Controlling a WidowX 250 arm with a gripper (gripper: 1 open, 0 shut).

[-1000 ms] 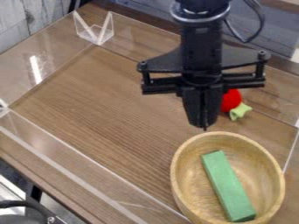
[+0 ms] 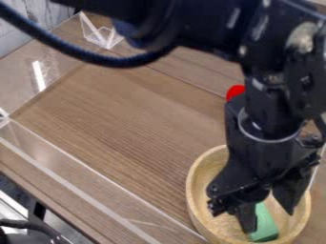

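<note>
My black gripper (image 2: 262, 191) reaches down from the top right into a round beige bowl (image 2: 204, 194) at the lower right, its fingers open. A green block (image 2: 265, 227) lies in the bowl below and between the fingers, largely hidden behind them.
A red object (image 2: 234, 91) peeks out behind the gripper. The wooden table is clear to the left. A clear plastic piece (image 2: 99, 30) stands at the top left, and a black cable crosses above the table. A light edge runs along the lower left.
The gripper has come down from above the bowl into it, now covering much of the green block and most of the red object.
</note>
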